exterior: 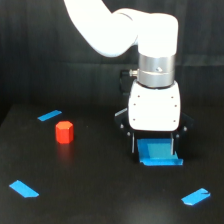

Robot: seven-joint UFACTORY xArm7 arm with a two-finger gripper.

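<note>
My gripper hangs over the right half of the dark table, its fingers pointing down and spread apart. Behind and between the fingertips shows a blue square patch with a lighter teal middle. Whether the fingertips touch it is not clear, and the hand hides its far edge. No object shows clasped between the fingers. Off to the left, well away from the gripper, stands a small orange-red block.
Short blue strips lie on the tabletop: one at the back left, another at the front left, a third at the front right. Open dark surface fills the front and middle. A dark curtain hangs behind.
</note>
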